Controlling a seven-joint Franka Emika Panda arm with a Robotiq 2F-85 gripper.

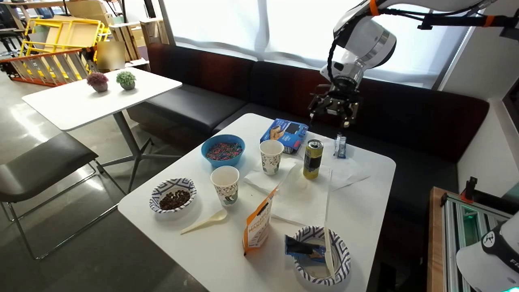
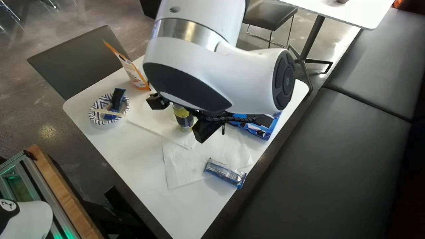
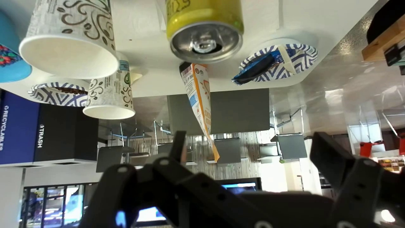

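My gripper (image 1: 331, 119) stands open above the back edge of the table, nothing between its fingers. In the wrist view its dark fingers (image 3: 334, 155) are spread wide apart. Below and in front of it are a yellow can (image 1: 312, 159), a blue box (image 1: 285, 135) and a small wrapped bar (image 1: 340, 147). Two paper cups (image 1: 271, 156) with leaf patterns stand left of the can. An orange-and-white pouch (image 1: 258, 224) stands upright near the front. In exterior view 2 the arm covers the gripper's fingers and part of the can (image 2: 184, 118).
A blue bowl (image 1: 204, 151) and a patterned bowl (image 1: 152, 198) hold small pieces at the left. Another patterned bowl (image 1: 344, 258) carries a wrapper and a pale utensil. Napkins (image 1: 304, 203) lie mid-table. The table's right side is mostly clear.
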